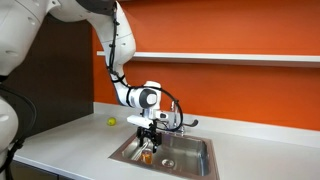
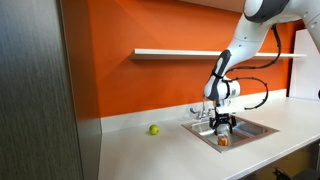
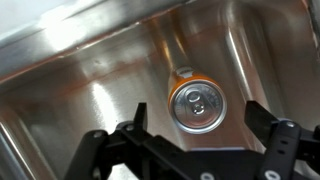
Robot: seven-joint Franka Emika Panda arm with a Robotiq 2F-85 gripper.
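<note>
An orange can [image 3: 197, 104] with a silver top stands upright in the steel sink [image 1: 185, 158]; the wrist view looks down on its lid. In the second exterior view the same can [image 2: 222, 141] shows as a small orange shape inside the basin. My gripper points down over the sink, its fingers wide apart with nothing between them. The can lies between and slightly beyond the fingertips in the wrist view. From the first exterior view, the gripper [image 1: 147, 140] hangs over the sink's left part, near the can [image 1: 147, 157].
A faucet [image 1: 180, 124] rises behind the basin, close to the arm. On the counter [image 2: 160, 160] left of the sink sits a yellow-green round object [image 2: 154, 129]. A white shelf [image 1: 220, 59] runs along the orange wall. Right of the sink the counter is bare.
</note>
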